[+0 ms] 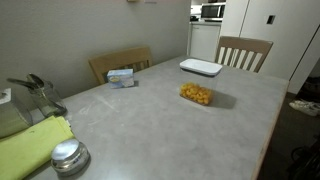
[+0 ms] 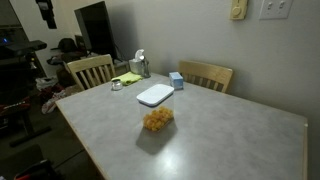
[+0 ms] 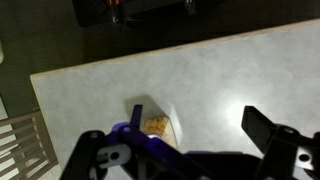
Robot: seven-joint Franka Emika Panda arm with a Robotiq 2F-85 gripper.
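Observation:
A clear container of small orange-yellow pieces [image 1: 196,94] rests on the grey table [image 1: 150,130]. The same orange-yellow heap [image 2: 158,119] stands nearest the camera in the second exterior view, with the container's white lid above it. From the wrist view, my open gripper hangs high above the table, its dark fingers wide apart and nothing held. Part of the orange-yellow heap [image 3: 156,127] shows beyond the left finger; the gripper's body hides the rest. Neither exterior view shows the gripper clearly.
A blue-white box [image 1: 121,78] sits by the back edge. At the left are a yellow-green cloth [image 1: 32,148], a round metal container [image 1: 70,156] and a glass with utensils [image 1: 46,97]. Wooden chairs [image 1: 243,53] flank the table. Its middle is bare.

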